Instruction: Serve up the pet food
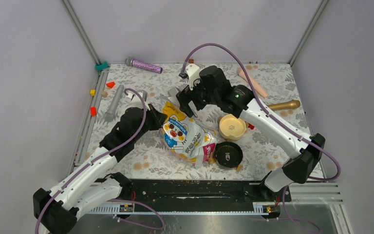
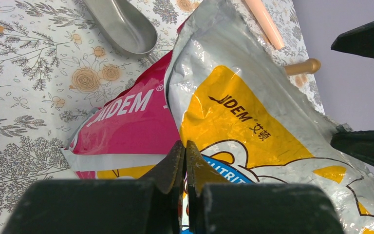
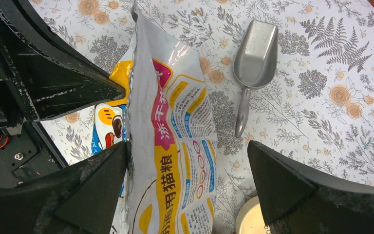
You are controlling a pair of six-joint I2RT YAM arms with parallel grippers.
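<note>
The pet food bag (image 1: 185, 136), yellow, white and pink, stands mid-table with its silvery top upward. My left gripper is shut on the bag's edge, where the film creases into its fingertips. My right gripper is open over the bag's top; its left finger (image 3: 92, 178) is against the bag's edge, the other is clear on the far side. A metal scoop (image 3: 255, 63) lies behind the bag. Right of the bag are a cream bowl (image 1: 232, 127) and a black bowl (image 1: 228, 155). The bag's mouth and contents are hidden.
A purple microphone (image 1: 145, 66) lies at the back left, a grey tube (image 1: 114, 103) at the left. A pinkish rod (image 1: 253, 84) and a wooden-looking rod (image 1: 285, 105) lie at the right. The front left of the table is clear.
</note>
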